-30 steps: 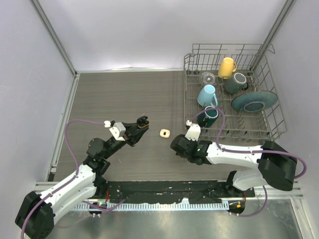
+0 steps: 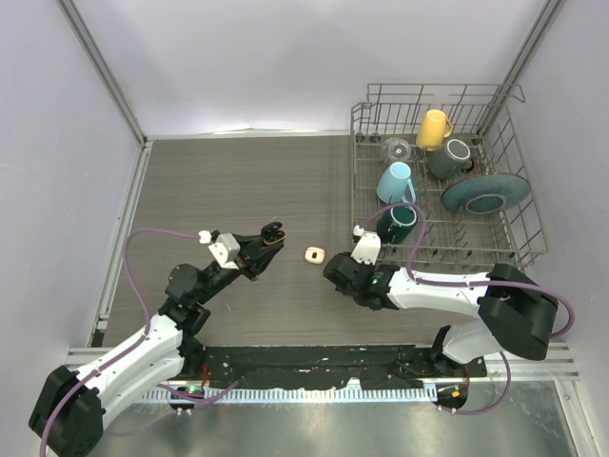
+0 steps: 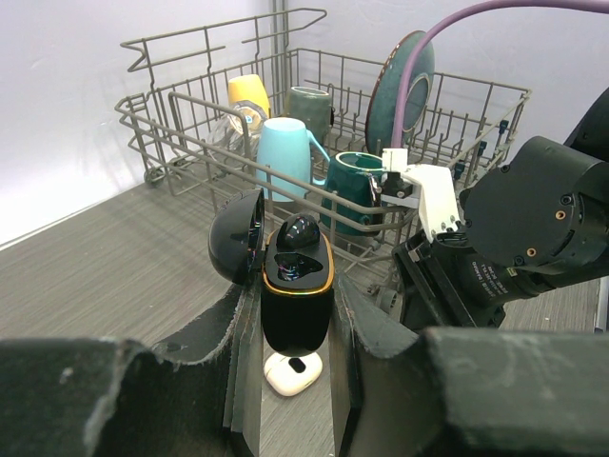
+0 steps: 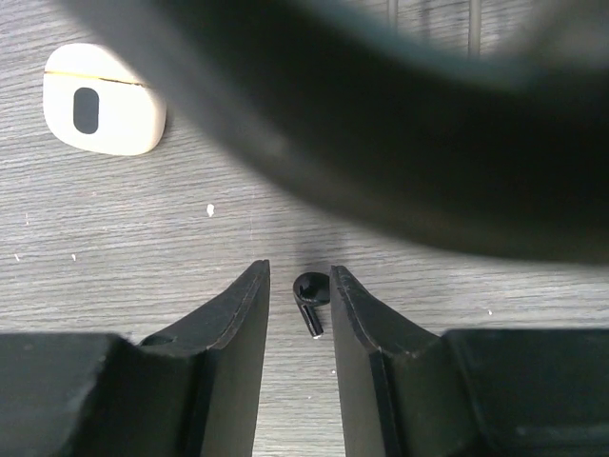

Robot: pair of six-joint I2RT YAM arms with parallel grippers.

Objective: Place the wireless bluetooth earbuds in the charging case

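My left gripper is shut on the black charging case [image 3: 298, 309], which is held up off the table with its lid [image 3: 237, 238] tilted back. One black earbud [image 3: 299, 230] shows in the case's top; whether it is fully seated I cannot tell. Another black earbud [image 4: 312, 289] appears between the fingers of my right gripper in the right wrist view, its stem pointing down the picture. These fingers stand part open, the right finger overlapping the earbud's edge. Whether they touch it is unclear. From above, the right arm hides this earbud.
A white case [image 2: 315, 255] lies on the table between the two arms. The wire dish rack [image 2: 354, 190] stands at the right, close to the right arm, holding several mugs and a blue-green plate [image 2: 485, 193]. Bare table lies at the back left.
In the top view the right arm has shifted slightly to the left. The left arm and the charging case look still.
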